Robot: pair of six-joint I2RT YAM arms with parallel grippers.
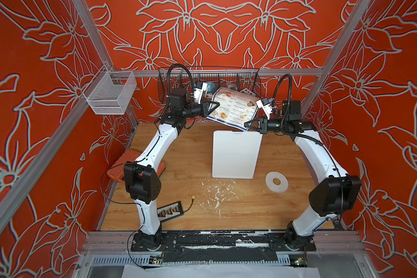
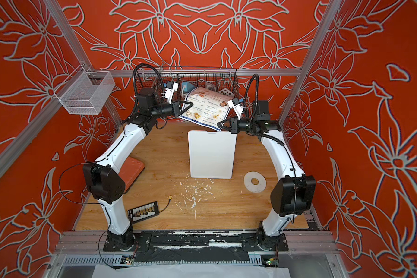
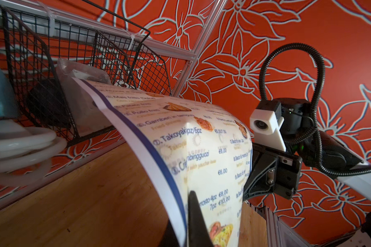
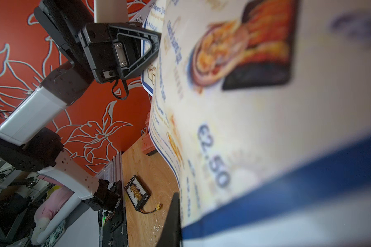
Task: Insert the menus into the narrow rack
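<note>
A printed paper menu (image 1: 235, 109) with a blue border is held aloft, bent and tilted, behind the white narrow rack (image 1: 236, 155). At its left edge, my left gripper (image 1: 216, 106) is shut on the sheet; in the left wrist view the paper (image 3: 210, 164) runs between the dark fingers. My right gripper (image 1: 246, 125) is shut on the lower right corner. Close up in the right wrist view, the menu (image 4: 276, 123) fills much of the picture beside a dark finger (image 4: 174, 222). The menu's lower edge is near the rack's top; its slot is hidden from view.
Behind the menu, a black wire basket (image 1: 163, 88) with assorted items hangs on the rail. A white ring (image 1: 267, 181), paper scraps (image 1: 217, 192), an orange object (image 1: 118, 172) and a small dark tray (image 1: 170, 210) lie on the table.
</note>
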